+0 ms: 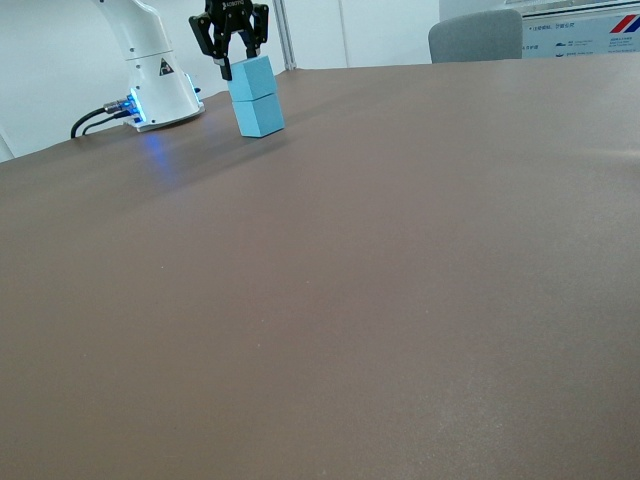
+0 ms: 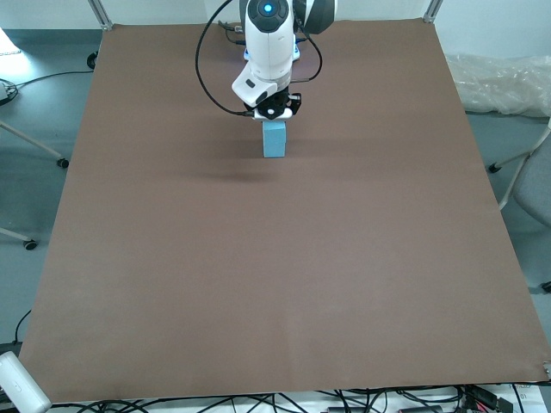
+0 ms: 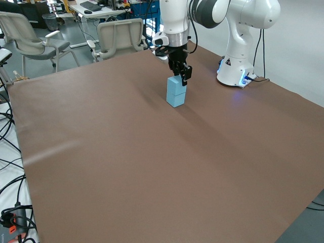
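Two light blue cubes are stacked on the brown table: the upper cube [image 1: 250, 78] sits on the lower cube [image 1: 258, 117], and in the camera right view they form one column [image 3: 176, 96]. My black gripper [image 1: 239, 60] is at the top cube, its fingers down around or just beside it. Whether it grips the cube or only stands round it I cannot tell. In the camera left view the stack [image 2: 274, 140] shows below the white wrist, which hides the fingers.
The brown table [image 2: 284, 258] is otherwise bare, with wide free room in front of the stack. The arm's white base [image 3: 234, 71] stands at the back edge with cables. Chairs and cable bundles lie beyond the table's edges.
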